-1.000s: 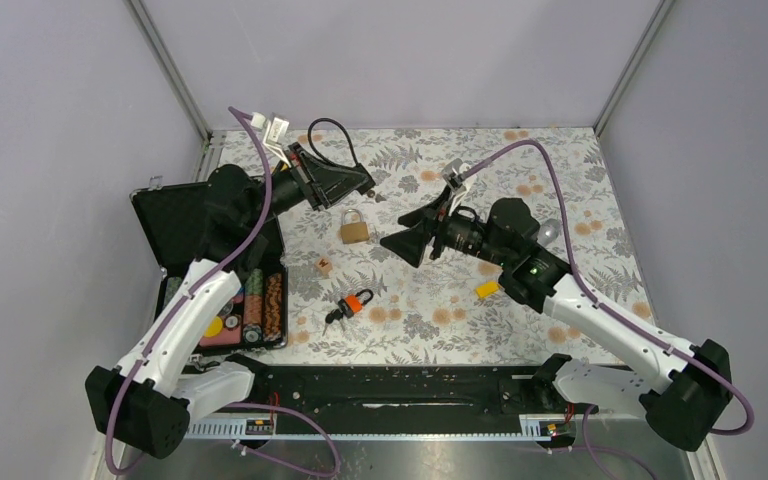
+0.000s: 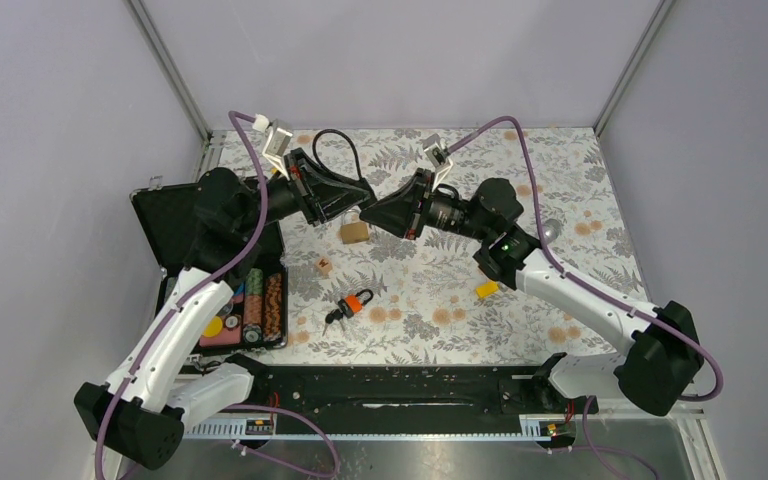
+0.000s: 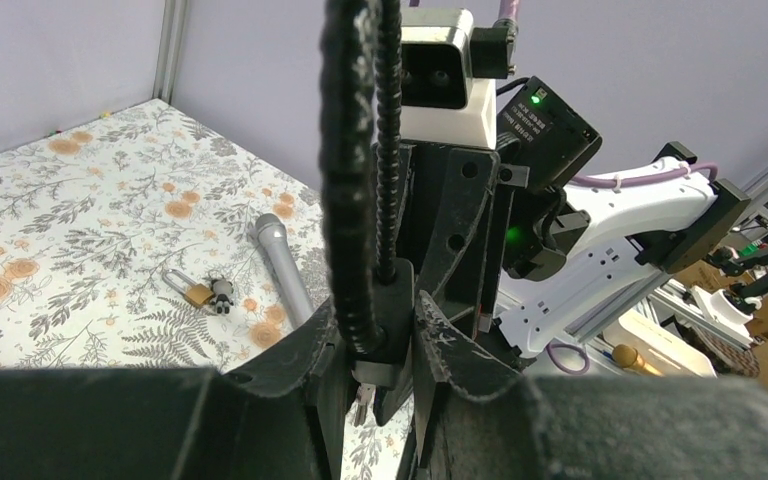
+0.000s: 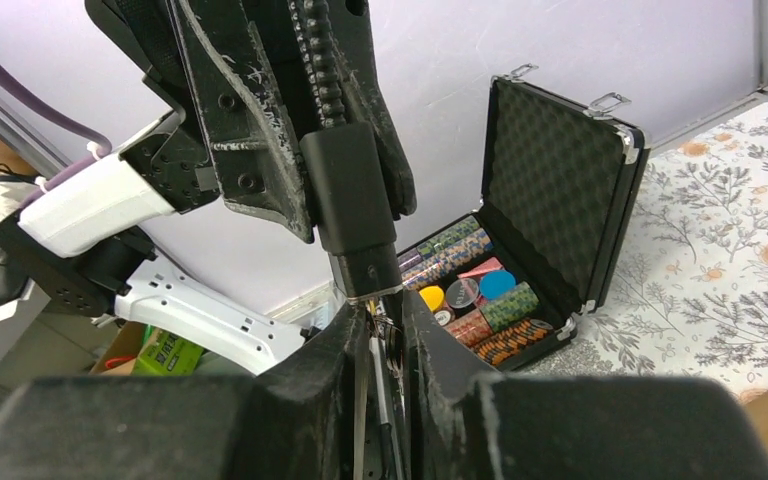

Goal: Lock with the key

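Note:
My two grippers meet in mid-air above the table. The left gripper is shut on a black lock body (image 3: 388, 322) with a long braided cable shackle (image 3: 348, 180), which loops upward in the top view. The right gripper is shut on a small metal key (image 4: 388, 345) directly at the lower end of that black lock body (image 4: 355, 200); whether the key sits inside it is unclear. A brass padlock (image 2: 354, 232) and an orange padlock with keys (image 2: 351, 304) lie on the table below.
An open case of chips (image 2: 226, 310) lies at the table's left. A small wooden block (image 2: 323, 265), a yellow piece (image 2: 487, 289) and a silver cylinder (image 3: 280, 260) lie on the floral surface (image 2: 430, 330). The front middle is fairly clear.
My right gripper has moved left and up to meet the lock held by the left gripper. The left gripper has shifted slightly down.

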